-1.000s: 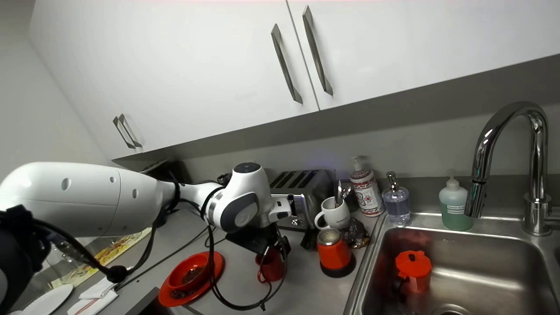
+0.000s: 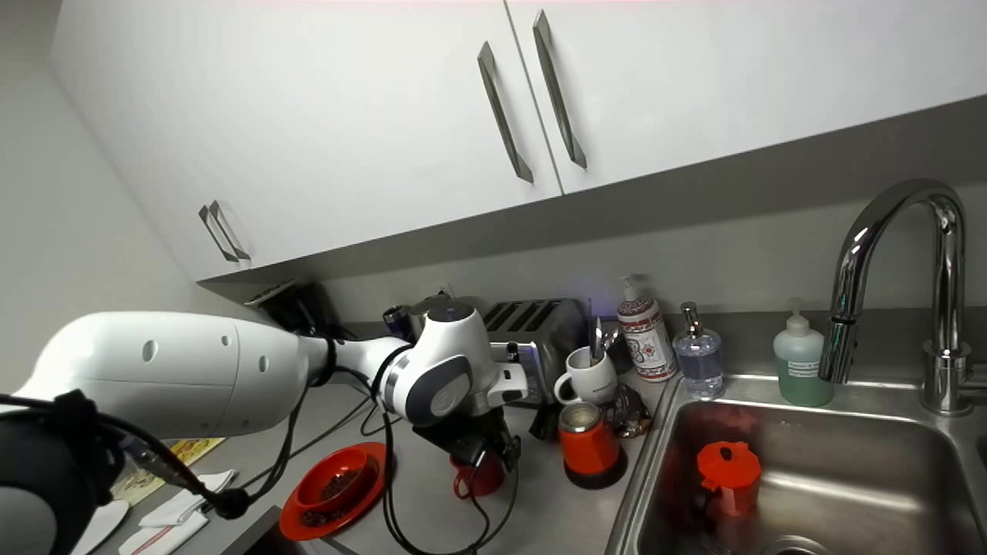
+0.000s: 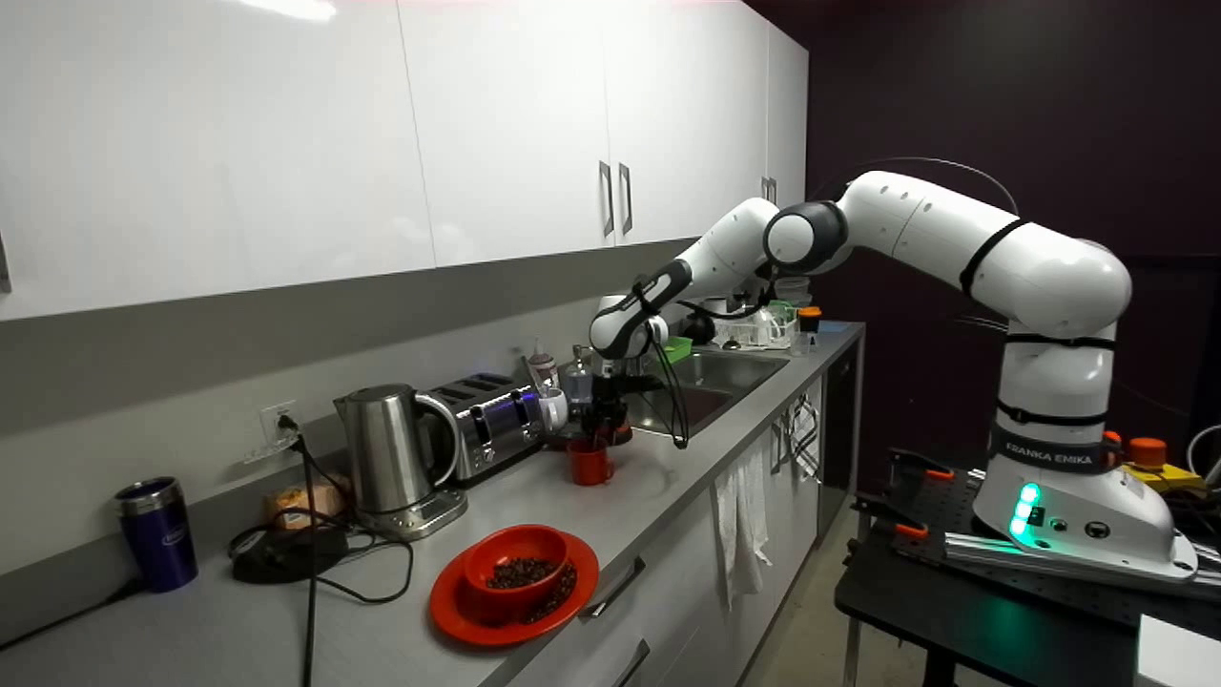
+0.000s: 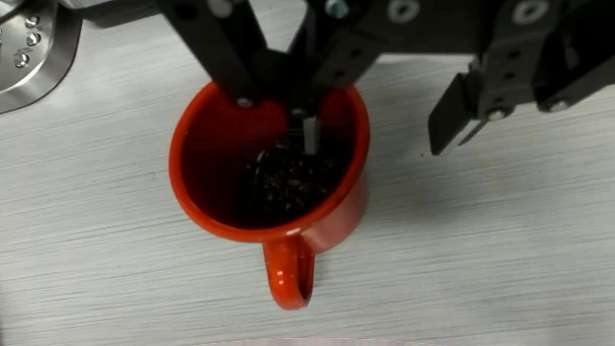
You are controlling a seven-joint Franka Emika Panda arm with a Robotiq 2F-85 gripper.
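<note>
A red mug [image 4: 282, 230] with dark contents [image 4: 288, 181] stands upright on the counter, its handle toward the bottom of the wrist view. My gripper is partly open over it. One finger [image 4: 311, 135] reaches inside the mug's mouth; the other finger [image 4: 452, 118] hangs outside, to the right of the wall, with a visible gap. The mug's right rim lies between them. In exterior view 2 the mug [image 3: 590, 462] sits below the gripper, and in exterior view 1 the arm's cables partly cover it.
Left of the mug, a red plate [image 3: 458, 613] carries a red bowl [image 3: 504, 550] and dark beans. A toaster [image 2: 555, 338], white cup [image 2: 590, 378] and red-and-black container [image 2: 589, 449] stand close by. The sink [image 2: 833, 462] holds a red moka pot [image 2: 731, 472].
The arm has moved slightly to the right and lower, keeping the gripper over the mug. The mug appears to stand in the same place.
</note>
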